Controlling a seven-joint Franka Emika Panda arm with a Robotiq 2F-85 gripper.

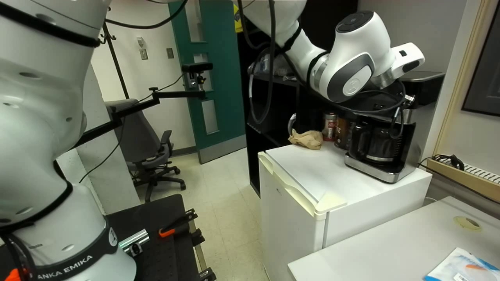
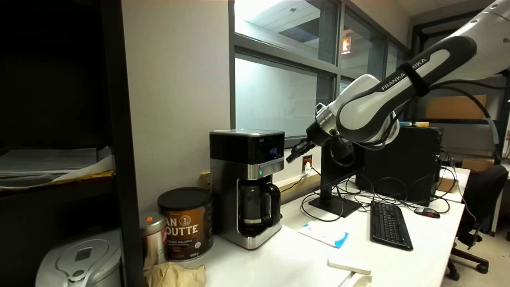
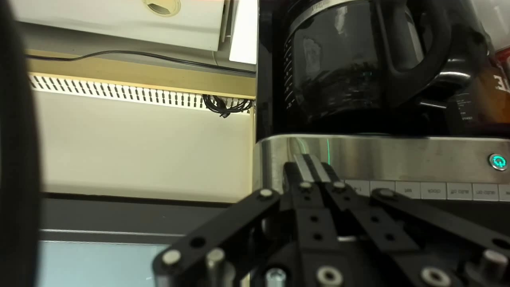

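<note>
The coffee maker, black and silver, has a lit display and a green-lit power button. Its glass carafe sits inside. My gripper is shut, with nothing showing between its fingers. In the wrist view the fingertips overlap the machine's silver band, near the end away from the power button, by the row of labelled buttons. Exterior view 2 has the gripper just off the front of the machine, at display height; whether it touches cannot be told. The arm and cables mostly hide it in exterior view 1.
The machine stands on a white fridge. A brown coffee can and a crumpled paper bag are beside it. A monitor and keyboard occupy the desk. Black shelving stands behind the fridge.
</note>
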